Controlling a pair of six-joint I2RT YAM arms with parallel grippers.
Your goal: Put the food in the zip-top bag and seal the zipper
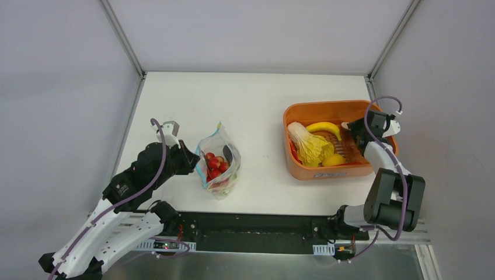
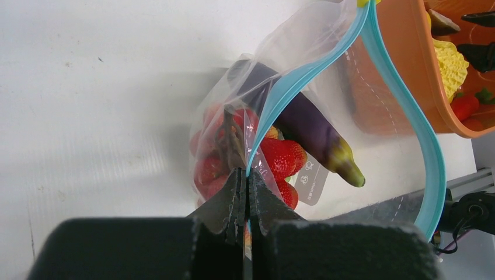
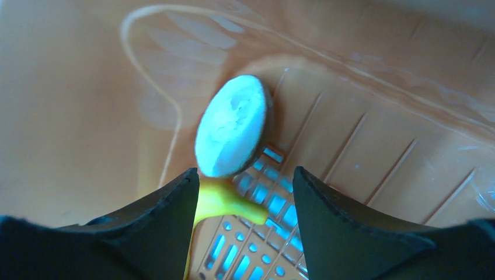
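An open zip bag point(image 1: 219, 175) with a blue zipper, holding an eggplant point(image 2: 315, 140) and several red fruits such as strawberries point(image 2: 280, 157), stands left of centre. My left gripper is shut on the bag's zipper edge at its left side. My right gripper is open inside the orange bin point(image 1: 315, 174), above a pale oval piece point(image 3: 230, 125) with a dark rim, beside a banana point(image 1: 324, 127). Cabbage point(image 1: 309, 146) and a lemon point(image 1: 334, 160) also lie in the bin.
The white table point(image 1: 216, 93) is clear behind the bag and between the bag and the bin. Walls enclose the table at back and sides; the bin sits close to the right edge.
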